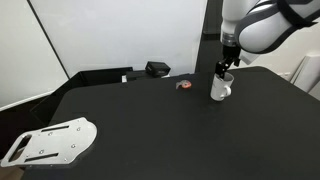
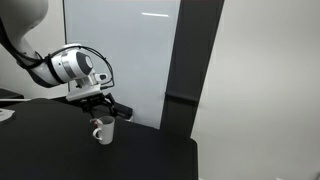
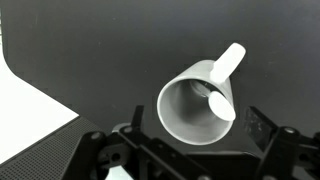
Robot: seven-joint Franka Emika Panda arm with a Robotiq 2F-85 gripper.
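A white mug [image 3: 195,105] stands upright on the black table, its handle toward the upper right in the wrist view. Inside it lies a small white object [image 3: 220,104], partly hidden by the wall; I cannot tell what it is. My gripper is over the mug with its dark fingers [image 3: 263,128] spread wide, one on each side of the mug, and nothing held between them. From the side, the mug [image 1: 221,87] sits just below the gripper. In the second exterior view the mug [image 2: 104,130] also shows under the arm.
A small orange and grey item [image 1: 184,85] lies left of the mug. Behind it, near the wall, is a black box [image 1: 157,69]. A white slotted plate [image 1: 50,142] rests at the table's left edge. The middle of the table [image 1: 150,125] is bare.
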